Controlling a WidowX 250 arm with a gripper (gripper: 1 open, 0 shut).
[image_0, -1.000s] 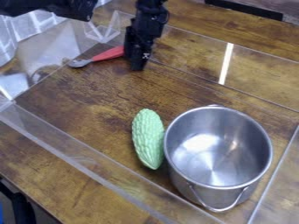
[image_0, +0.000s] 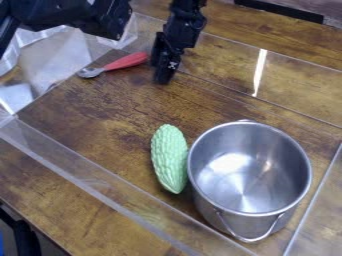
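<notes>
My black gripper (image_0: 168, 62) is low at the top centre of the view, its tip down at the wooden surface just right of a red-handled utensil (image_0: 120, 63) with a silvery head; whether it is open or shut is unclear. A pale green bumpy vegetable, like a bitter melon (image_0: 170, 158), lies in the lower middle, beside a large steel pot (image_0: 250, 215) at the lower right.
Clear plastic walls border the wooden surface (image_0: 94, 125) along the lower left and right. Crumpled light material (image_0: 27, 70) lies at the upper left, partly under the dark arm. The middle of the surface is clear.
</notes>
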